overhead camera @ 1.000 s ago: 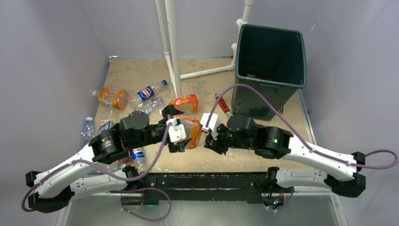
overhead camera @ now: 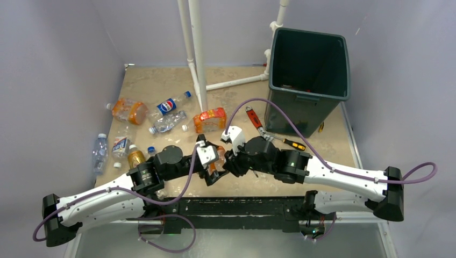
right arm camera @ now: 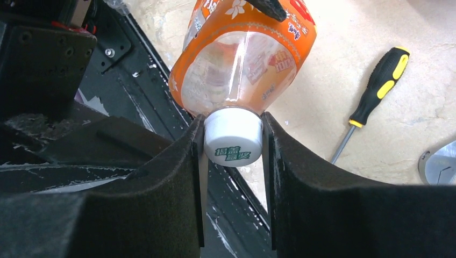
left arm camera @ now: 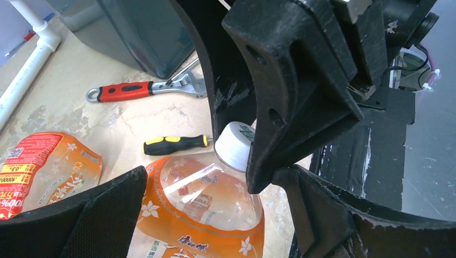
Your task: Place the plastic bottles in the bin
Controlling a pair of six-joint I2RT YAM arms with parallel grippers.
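An orange-labelled clear bottle (left arm camera: 204, 209) with a white cap (right arm camera: 233, 137) is between my two grippers. In the right wrist view, my right gripper is shut on that cap, one finger on each side. My left gripper stands open, its fingers on either side of the bottle's body, which is partly hidden in the top view. The green bin (overhead camera: 309, 95) stands at the back right. Other bottles lie on the left: a second orange-labelled one (overhead camera: 211, 121), a third (overhead camera: 129, 110), a Pepsi bottle (overhead camera: 167, 106) and several more.
A red-handled wrench (overhead camera: 254, 117) and a yellow-black screwdriver (overhead camera: 294, 144) lie in front of the bin. White pipes (overhead camera: 198, 54) rise at the back. The two arms meet closely mid-table. Bare table shows at the front, right of centre.
The left arm has moved toward the front and slightly right. The right gripper has moved left onto the bottle's cap end and is now shut on the cap; the left has opened around the body.
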